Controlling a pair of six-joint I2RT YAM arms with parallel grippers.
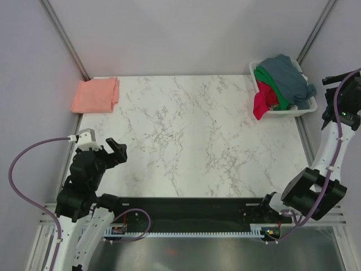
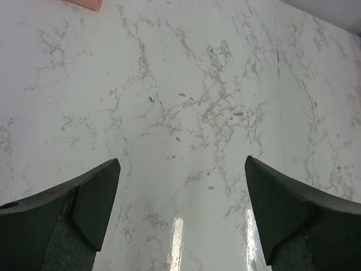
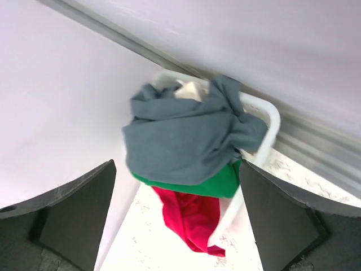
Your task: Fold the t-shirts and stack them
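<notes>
A folded salmon shirt (image 1: 93, 96) lies at the table's back left corner; only its edge (image 2: 84, 3) shows in the left wrist view. A white bin (image 1: 287, 113) at the back right holds crumpled shirts: grey (image 3: 180, 141), green (image 3: 220, 180) and red (image 3: 189, 220), the red hanging over its front rim. My left gripper (image 1: 115, 151) is open over the front left of the table, nothing between its fingers. My right gripper (image 1: 338, 84) is open high at the right edge beside the bin, facing the shirts with nothing held.
The middle of the marble table (image 1: 186, 141) is clear. Walls and metal rails border the back and sides.
</notes>
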